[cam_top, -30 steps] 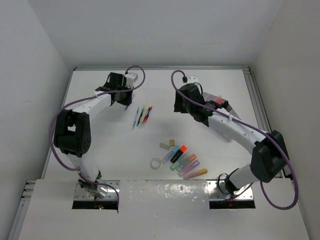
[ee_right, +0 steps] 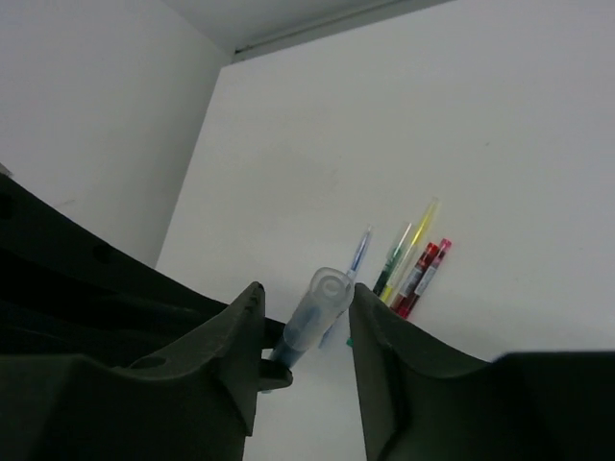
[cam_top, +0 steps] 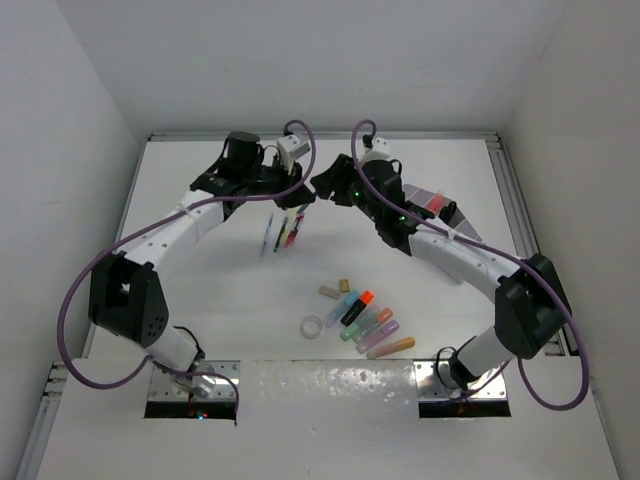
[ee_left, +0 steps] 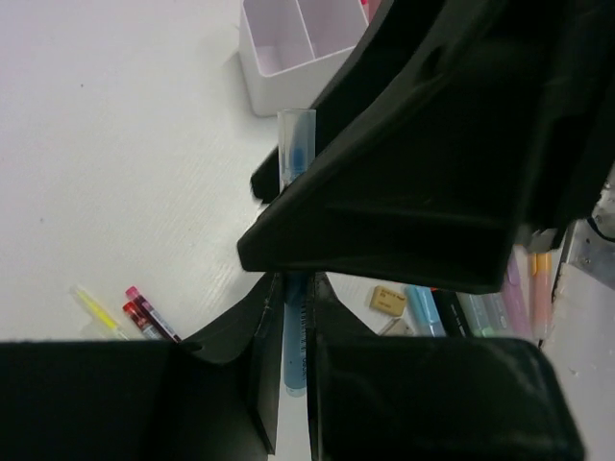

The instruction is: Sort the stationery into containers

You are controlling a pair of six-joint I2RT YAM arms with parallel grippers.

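My left gripper [cam_top: 298, 200] is shut on a light blue pen [ee_left: 294, 365], which stands roughly upright with a clear top. My right gripper [cam_top: 330, 185] has come up to the pen's upper end, its dark fingers around it and part open; whether they touch it is unclear. Several slim pens [ee_right: 410, 254] lie on the table to the left of centre. Thicker markers [cam_top: 370, 325] lie in a row at the lower right, beside two small blocks [ee_left: 388, 301]. A white divided container [ee_left: 269, 86] sits at the right, partly hidden by my right arm.
A clear ring [cam_top: 311, 326], probably tape, lies near the front edge. The white table [cam_top: 190, 280] is clear at the left. Walls [cam_top: 570, 150] bound both sides.
My left gripper moved right from the upper left with the pen and turned it. My right gripper moved left and up to meet it; the two now almost touch.
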